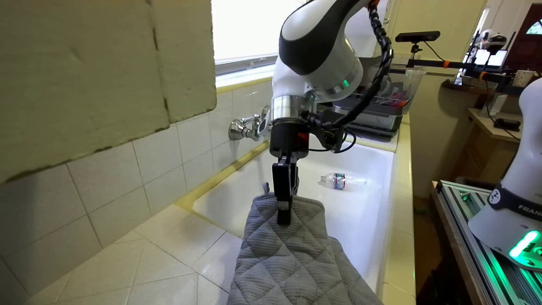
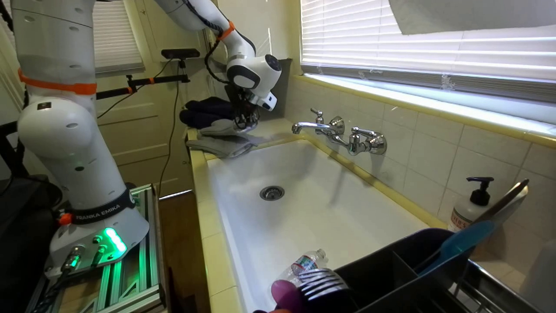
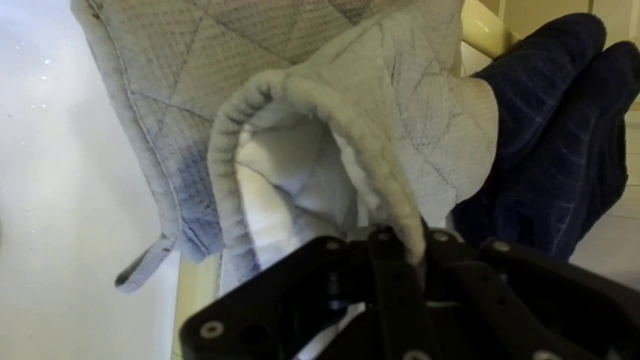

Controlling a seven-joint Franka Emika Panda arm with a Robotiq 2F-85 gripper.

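A grey quilted oven mitt [image 1: 287,254] is pinched at its cuff by my gripper [image 1: 285,217], which is shut on it. In the wrist view the mitt's cuff opens toward the camera, its pale lining [image 3: 300,162] showing, and the black fingers [image 3: 390,270] grip the cuff's edge. Beneath it a second grey mitt [image 3: 174,72] with a hanging loop [image 3: 144,264] lies partly over the sink's edge. From exterior view 2, the gripper [image 2: 243,125] stands at the far end of the sink, over the grey mitts [image 2: 221,146].
Dark blue mitts [image 2: 208,111] lie at the counter's far corner. The white sink [image 2: 239,208] holds a clear plastic bottle [image 1: 343,181]. A faucet [image 2: 312,127] juts from the tiled wall. A utensil caddy [image 2: 396,261] and soap bottle [image 2: 471,206] stand at the near end.
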